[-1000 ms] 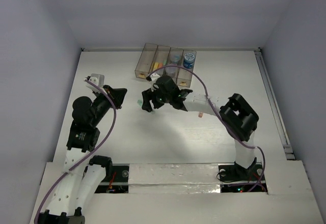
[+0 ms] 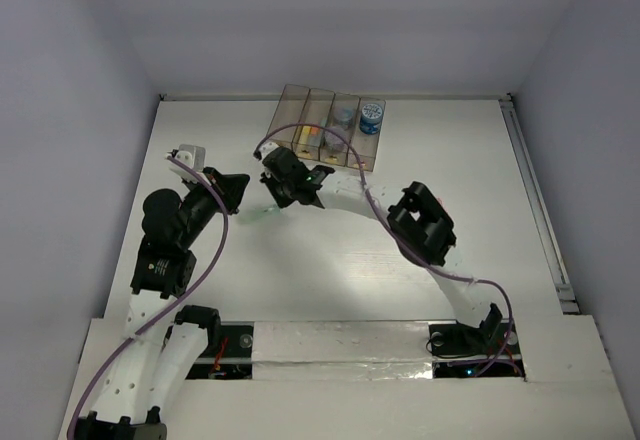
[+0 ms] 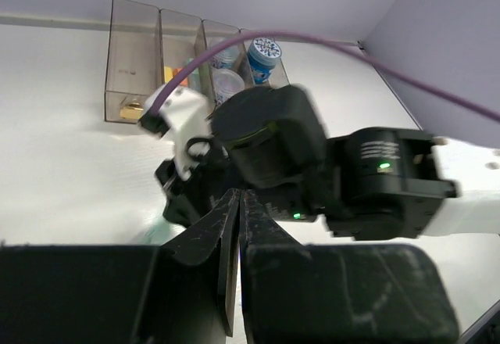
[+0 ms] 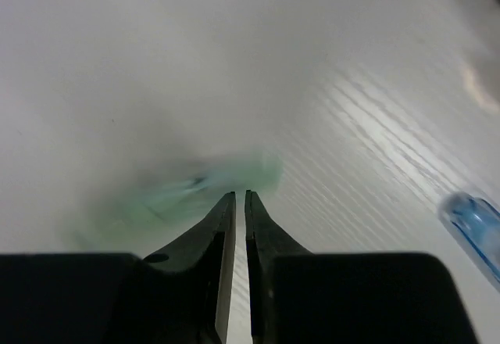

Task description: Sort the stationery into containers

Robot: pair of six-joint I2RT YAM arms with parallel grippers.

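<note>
A pale green item (image 2: 260,213) lies on the white table under my right gripper (image 2: 275,196); in the right wrist view it is a blurred green shape (image 4: 180,199) just beyond the fingertips, which look nearly together. A blue clear item (image 4: 473,231) lies to its right. The clear four-compartment organizer (image 3: 133,55) holds small yellow and orange pieces, clear cups (image 3: 229,84) and a blue-lidded jar (image 2: 371,118). My left gripper is raised at the left, shut, with nothing seen between its fingers.
The organizer stands at the back middle; table (image 2: 470,160) on the right and at the back left is clear. The right arm and its purple cable stretch across the middle. Walls bound the workspace.
My right arm has moved left, its wrist turning. The green item appears further left than before. The left arm stays still.
</note>
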